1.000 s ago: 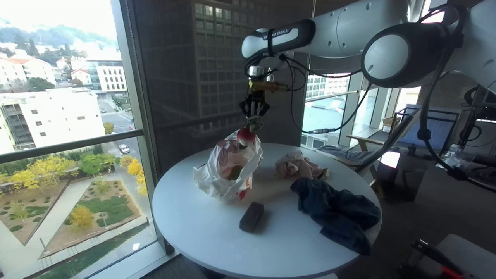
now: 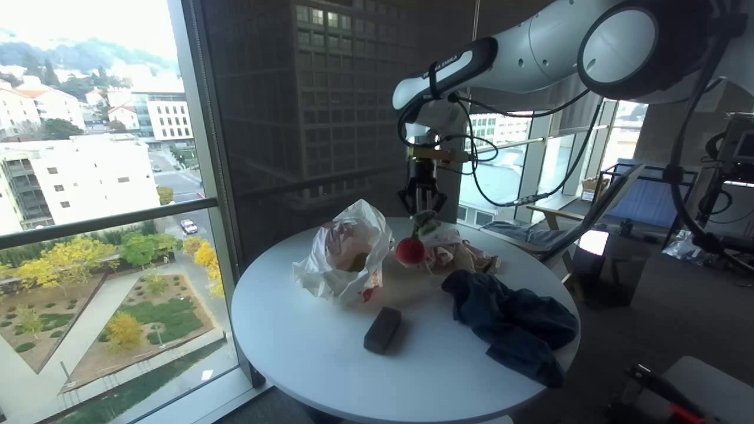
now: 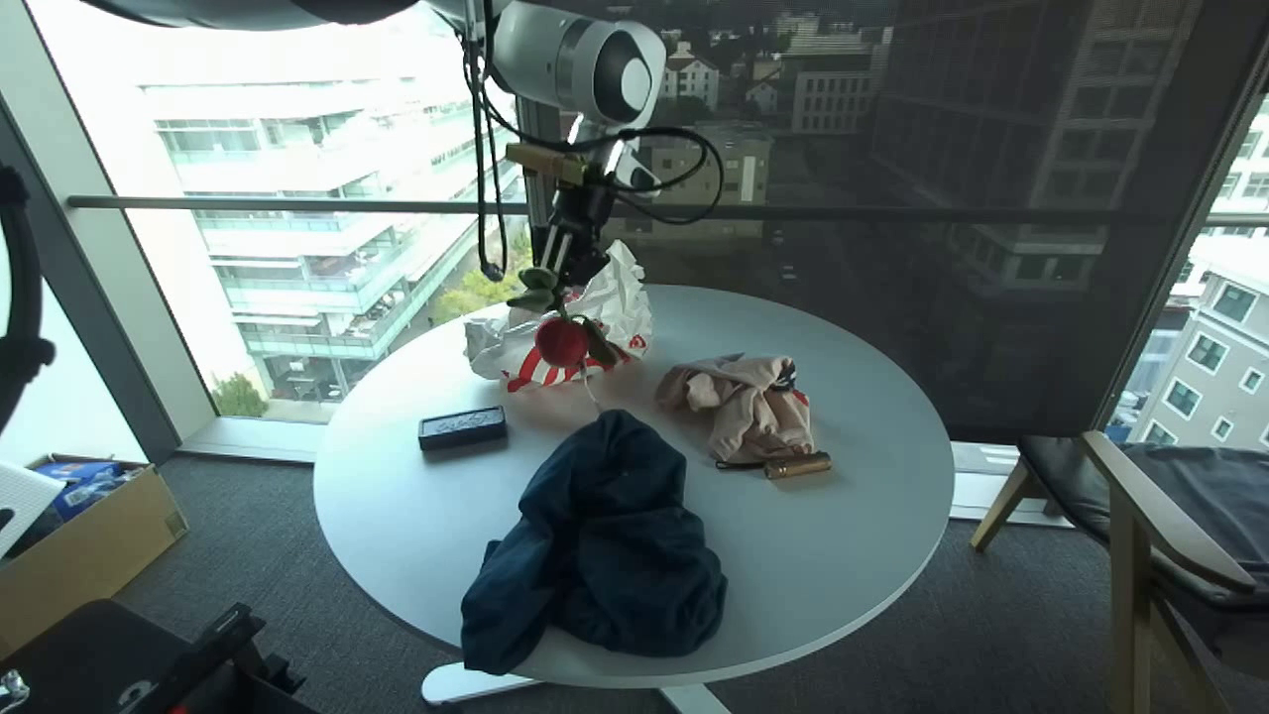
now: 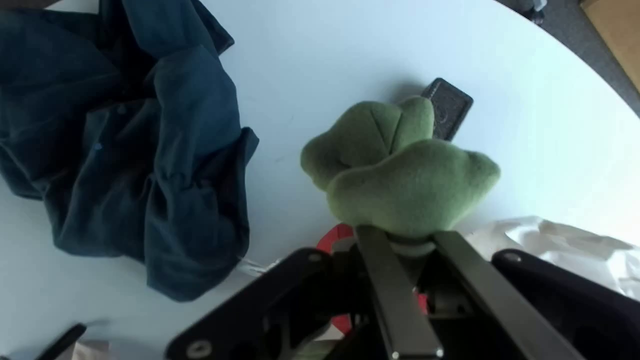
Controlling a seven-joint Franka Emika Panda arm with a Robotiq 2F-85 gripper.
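Note:
A plush toy, part red ball [image 2: 410, 251] and part green leaves [image 4: 414, 180], hangs from my gripper [image 2: 424, 206], which is shut on its green part. In exterior view 2 the red ball [image 3: 561, 343] hangs lowest, with the leaves above and beside it. The toy is held above the table, right of the crumpled white bag [image 2: 351, 247] in exterior view 1. That bag stands with its mouth open, and something pinkish-beige shows inside. In the wrist view the leaves stick out past my fingers [image 4: 390, 288], which hide much of the red part.
On the round white table [image 3: 833, 571] lie a dark blue cloth [image 3: 607, 541], a black eraser-like block [image 3: 461, 428] and a crumpled beige cloth [image 3: 749, 405] with a brown cylinder [image 3: 798, 465] beside it. The table's front is clear in exterior view 1.
My gripper has moved right and down in exterior view 1, carrying the toy from over the white bag's mouth to beside the bag. The other objects lie where they were.

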